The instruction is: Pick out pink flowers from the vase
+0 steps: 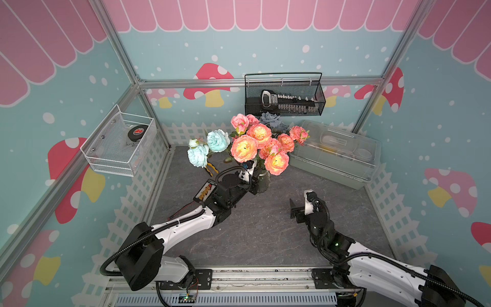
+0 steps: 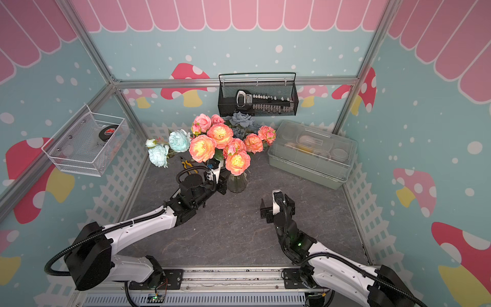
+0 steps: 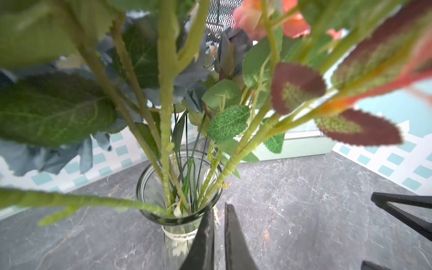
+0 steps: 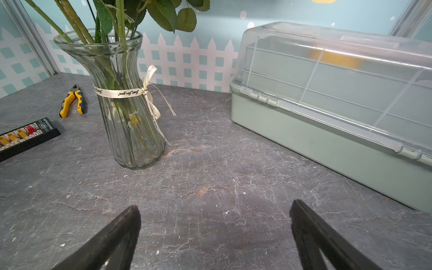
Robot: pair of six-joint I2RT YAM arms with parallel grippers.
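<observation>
The glass vase (image 4: 130,135) holds pink and coral roses (image 1: 258,134) with pale blue roses (image 1: 218,140) to the left and grey-blue ones behind. My left gripper is at the near rim of the vase, below the stems, its fingers almost together; what, if anything, is between them is unclear. In both top views it sits at the vase's left, partly under the blooms. My right gripper stands open over the table, right and front of the vase, with nothing between its fingers.
A lidded green box (image 2: 307,163) stands back right. Pliers (image 4: 67,101) and a small board (image 4: 31,137) lie left of the vase. A black basket (image 1: 285,94) hangs at the back, a white one (image 1: 110,153) on the left. The front middle table is clear.
</observation>
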